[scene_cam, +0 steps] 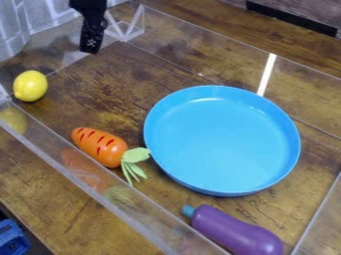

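Observation:
My black gripper hangs at the top left, above the back corner of the clear-walled area; whether its fingers are open or shut is too small to tell. A yellow lemon lies at the left. An orange toy carrot with green leaves lies left of a large blue plate, which is empty. A purple eggplant lies at the front right, below the plate.
Clear plastic walls edge the wooden surface, with a white strip near the back right. A blue object sits outside at the lower left. The middle back is bare wood.

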